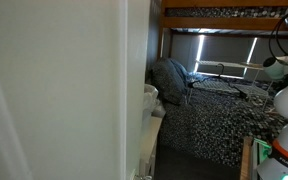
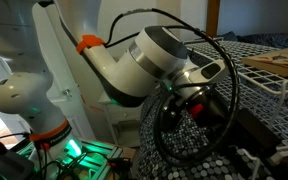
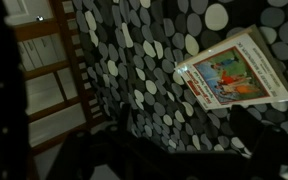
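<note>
A book or booklet (image 3: 234, 75) with a colourful picture on its pale cover lies on a pebble-patterned surface in the wrist view. My gripper shows as two dark shapes low in that view, spread apart, with patterned surface between them. The book is above and to the right of that gap, clear of the left finger (image 3: 129, 155). In exterior view 2 the arm's large white and grey link (image 2: 149, 65) fills the middle and covers most of the gripper. Exterior view 1 shows only arm parts at its right edge.
A white wire rack (image 2: 269, 55) stands at the right of exterior view 2, with a flat brown piece (image 2: 276, 62) on it. A wooden frame (image 3: 54, 75) runs along the left in the wrist view. A pale panel (image 1: 59, 90) blocks much of exterior view 1.
</note>
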